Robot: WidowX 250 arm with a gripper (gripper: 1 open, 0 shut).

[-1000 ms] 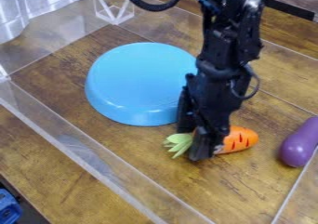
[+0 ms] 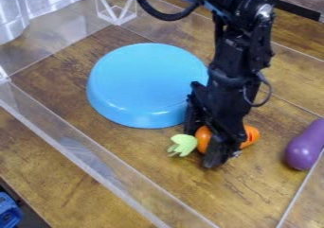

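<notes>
The black robot gripper (image 2: 218, 128) reaches down from the top onto an orange carrot (image 2: 243, 135) with pale green leaves (image 2: 183, 146), lying on the wooden surface. Its dark fingers cover much of the carrot's middle, so whether they are closed on it is unclear.
A blue bowl or lid (image 2: 144, 80) lies left of the gripper. A purple eggplant (image 2: 305, 145) is at the right edge. Clear plastic walls run along the left and right. A blue object sits at the lower left corner.
The gripper has shifted slightly and now covers more of the carrot's middle, with less of the orange showing.
</notes>
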